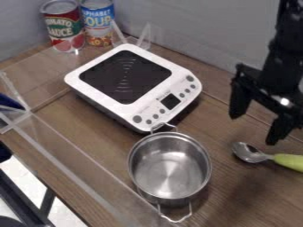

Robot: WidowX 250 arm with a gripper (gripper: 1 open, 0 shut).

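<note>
My black gripper [260, 113] hangs at the right, above the wooden counter and over the area just behind a spoon [251, 153] with a metal head and pale green handle. Its two fingers stand apart, with nothing visible between them. A steel pot [168, 168] with two handles stands at the front middle, left of the spoon. Behind it sits a white induction cooktop [133, 85] with a dark plate and control buttons.
A tomato sauce can [63, 25] and an alphabet soup can [97, 21] stand at the back left. A clear barrier runs along the left edge, with a blue object [10, 105] beside it. Bare counter [249, 199] lies at front right.
</note>
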